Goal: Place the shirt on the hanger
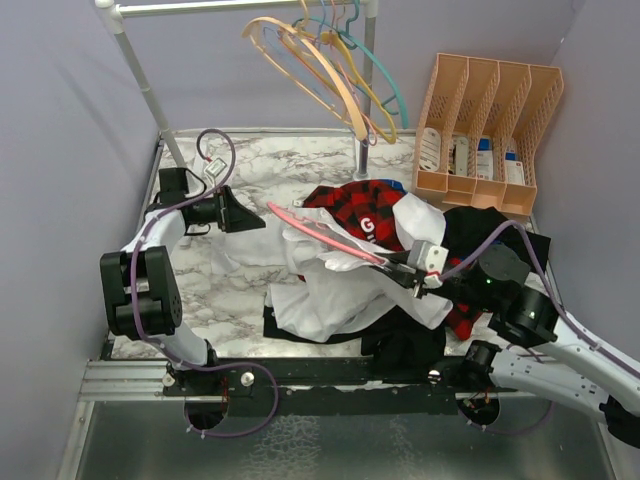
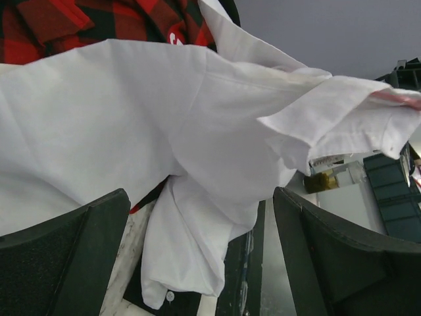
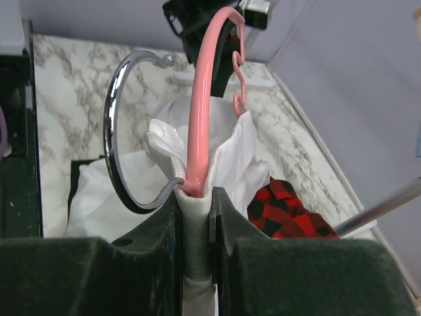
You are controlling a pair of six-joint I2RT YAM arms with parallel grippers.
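Note:
A white shirt (image 1: 330, 295) lies in loose folds on the marble table, its upper part raised around a pink hanger (image 1: 318, 232). In the right wrist view, my right gripper is shut on the bunched shirt cloth and the hanger's near end. The hanger (image 3: 200, 112) rises from between the cloth flaps, its far arm bare. At the left, my left gripper (image 1: 240, 212) stands open, clear of the shirt. White cloth (image 2: 197, 138) shows beyond its fingers in the left wrist view, with nothing between them.
Red-and-black checked cloth (image 1: 355, 212) lies behind the shirt, with black cloth (image 1: 405, 345) under its front. More hangers (image 1: 340, 70) dangle from the rack (image 1: 240, 8) above. A tan divided organizer (image 1: 480, 125) stands at the back right. The table's left part (image 1: 225, 320) is bare.

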